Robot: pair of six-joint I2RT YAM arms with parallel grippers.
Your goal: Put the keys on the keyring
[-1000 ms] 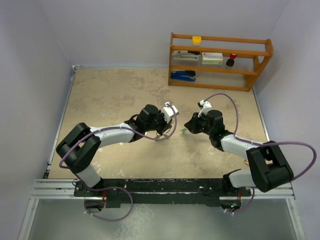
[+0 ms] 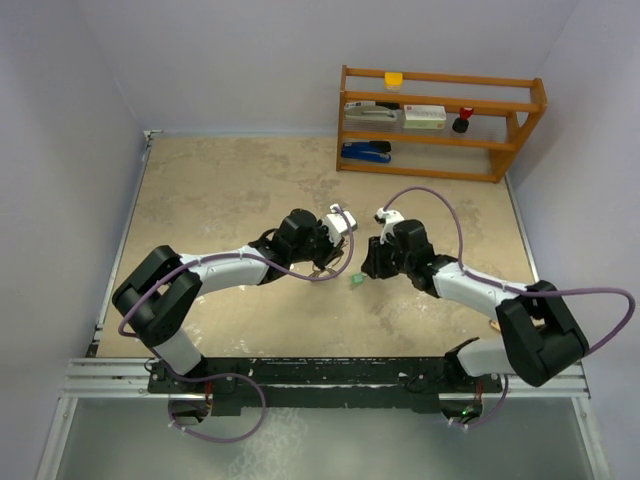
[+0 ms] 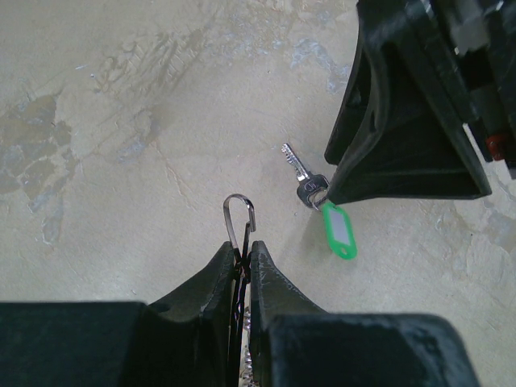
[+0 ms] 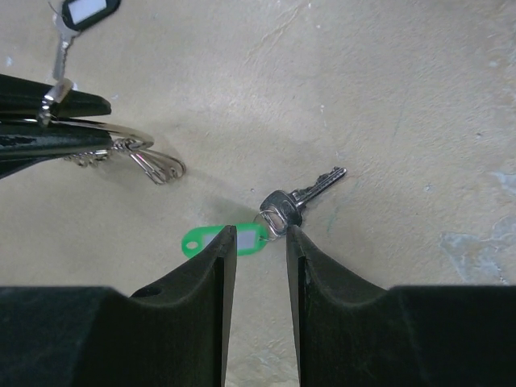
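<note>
My left gripper is shut on the metal keyring (image 3: 239, 211), whose hooked end stands up past the fingertips. In the right wrist view, the ring (image 4: 129, 133) juts out from the left fingers with several small clips hanging off it. A silver key (image 3: 311, 187) with a green tag (image 3: 339, 232) lies on the table, to the right of the keyring in the left wrist view. Over this key and tag hovers my right gripper, part open with nothing held between its fingers; the green tag (image 4: 234, 240) shows partly behind one finger.
A second key (image 4: 63, 50) with a black tag (image 4: 89, 10) appears beyond the left gripper in the right wrist view. The wooden rack (image 2: 440, 138) at the back right holds a stapler and a box. Bare table surrounds both grippers.
The green tag was at the right gripper's tips a second ago; it now lies below them. Since then the right gripper has moved left. The left arm stayed still.
</note>
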